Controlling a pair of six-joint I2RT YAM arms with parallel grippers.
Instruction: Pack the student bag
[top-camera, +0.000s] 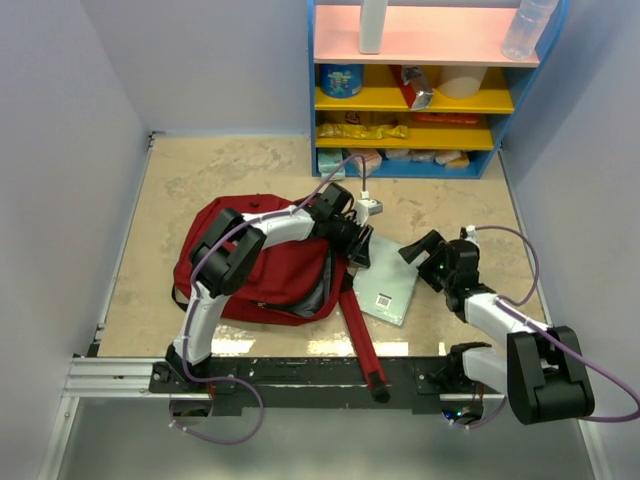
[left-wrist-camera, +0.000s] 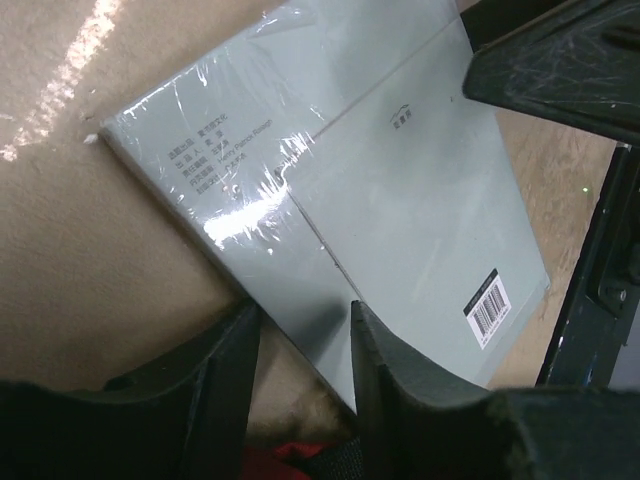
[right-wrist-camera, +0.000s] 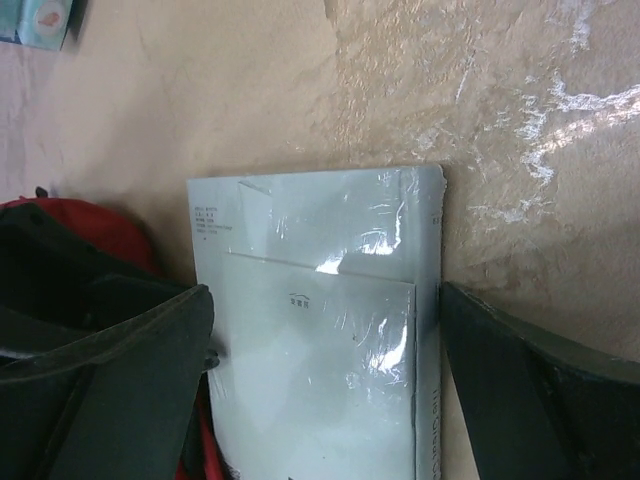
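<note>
A pale grey book in shiny plastic wrap (top-camera: 392, 290) lies flat on the table, its barcode facing up. The red student bag (top-camera: 225, 255) is spread out to its left. At the book's upper left edge is my left gripper, part open, with that edge running between its fingers. Across the book, my right gripper stands wide open; one finger (right-wrist-camera: 500, 360) lies along the book's side and the other reaches over its cover. Between the right fingers the book's cover shows, not gripped.
Against the back wall stands a shelf (top-camera: 415, 105) with a blue can (top-camera: 341, 80), packets and a clear bottle (top-camera: 527, 28). A red strap (top-camera: 362, 340) trails from the bag over the table's front edge. Table space is free behind the book.
</note>
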